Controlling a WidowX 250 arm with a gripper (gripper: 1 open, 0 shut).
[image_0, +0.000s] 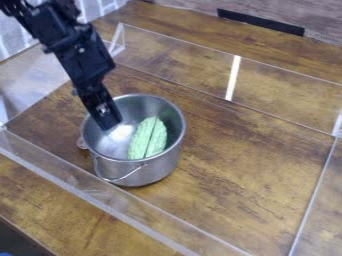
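A steel pot (134, 167) with a wire handle stands upright at the centre-left of the wooden table. Inside it lies a pale green, corn-shaped object (148, 139), toward the pot's right side. My black gripper (104, 114) hangs over the pot's back-left rim, its fingertips small and dark in this view. Nothing shows between them, and it looks shut.
Clear plastic strips (160, 219) border the work area on the wooden table (254, 150). The table's middle and right are bare. A dark slot lies along the back edge.
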